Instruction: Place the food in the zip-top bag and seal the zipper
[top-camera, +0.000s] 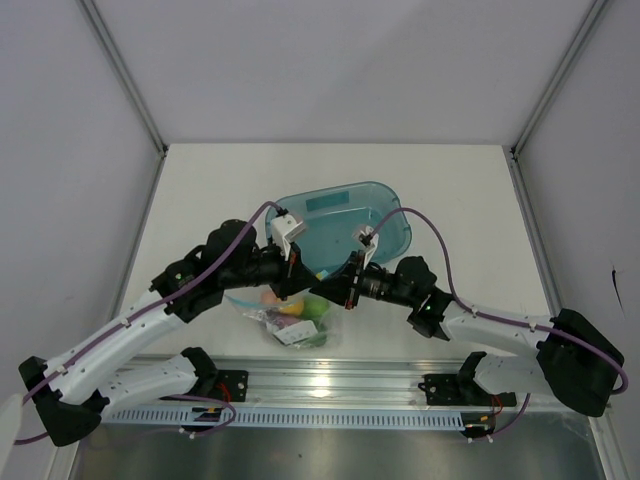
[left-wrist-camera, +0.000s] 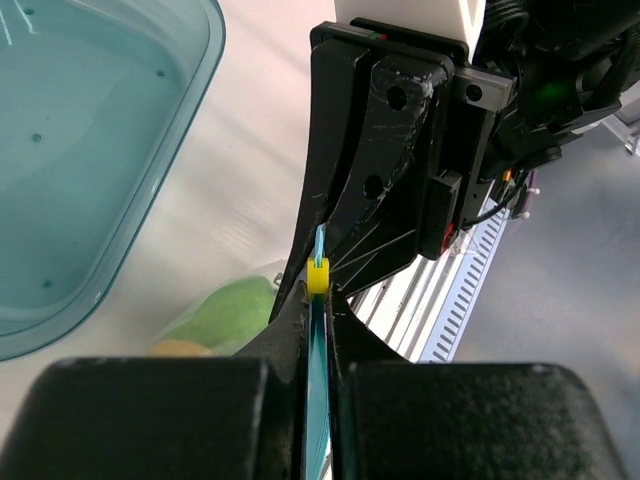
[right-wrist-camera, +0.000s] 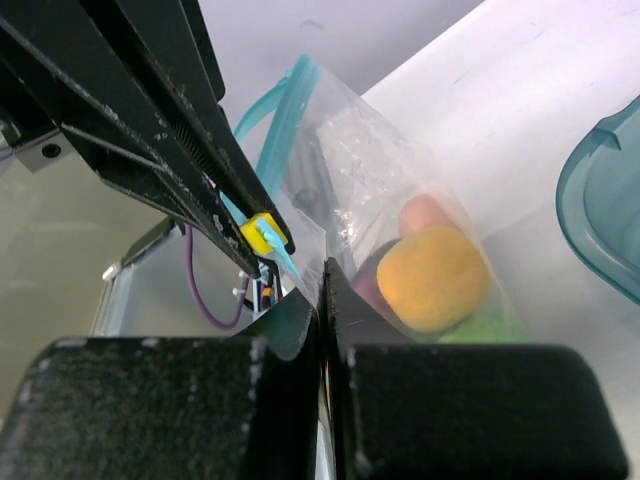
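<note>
The zip top bag (right-wrist-camera: 350, 150) holds food, including an orange item (right-wrist-camera: 432, 280), a pink one (right-wrist-camera: 423, 215) and a green one (left-wrist-camera: 220, 315). The yellow zipper slider (left-wrist-camera: 318, 276) sits on the blue zip strip (right-wrist-camera: 285, 130), between the two grippers. My left gripper (top-camera: 292, 280) is shut, with the blue strip running along the seam of its fingers beside the slider. My right gripper (top-camera: 345, 290) is shut at the bag's edge; in the right wrist view the clear film meets its fingertips.
A teal plastic bin (top-camera: 345, 225) stands just behind the grippers. The white table (top-camera: 205, 170) is clear at the back and right. The metal front rail (top-camera: 320, 380) runs below the bag.
</note>
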